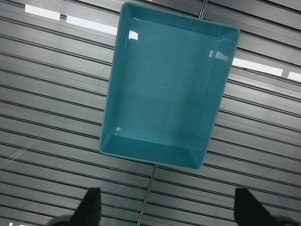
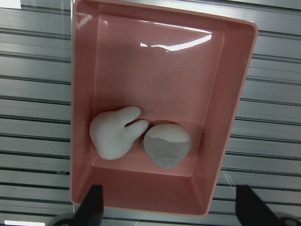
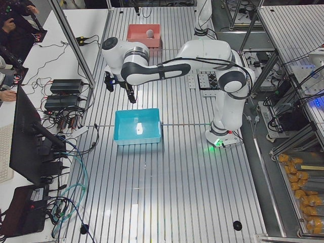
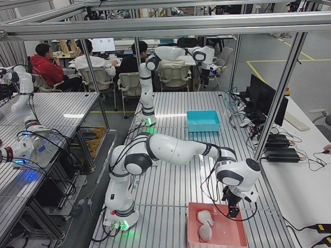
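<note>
A teal bin (image 3: 137,132) (image 1: 160,84) lies empty on the slatted table, below my left gripper, whose fingers are parted at the bottom of the left wrist view with nothing between them. A pink bin (image 4: 217,235) (image 2: 155,70) sits under my right gripper, also open and empty. In that bin's lower half lie a white plush object with two long prongs (image 2: 110,134) and a rounded grey-and-white object (image 2: 167,148), side by side.
Monitors (image 4: 266,98), cables and black power boxes (image 4: 282,155) line a side desk beside the table. A metal frame post (image 3: 73,45) stands at the table's edge. Bare table surrounds both bins. People sit beyond the workspace.
</note>
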